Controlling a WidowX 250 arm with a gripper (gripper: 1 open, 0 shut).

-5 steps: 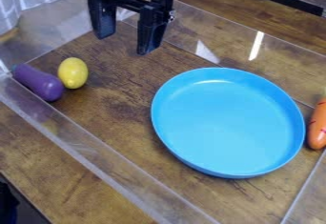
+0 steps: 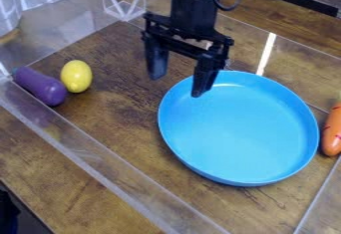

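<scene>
The black gripper hangs from the top centre over the wooden surface, just behind the blue plate's back-left rim, its two fingers apart with nothing visible between them. A large round blue plate lies at the centre right. A yellow lemon-like object lies at the left, beside a purple eggplant-like object. An orange carrot-like object is at the right edge, partly out of view.
Clear low walls border the tray area. Bare wood is free between the vegetables and the plate. The back right is clear.
The gripper has moved right and down, from over the back left to near the plate's back-left edge. The objects and plate look unmoved.
</scene>
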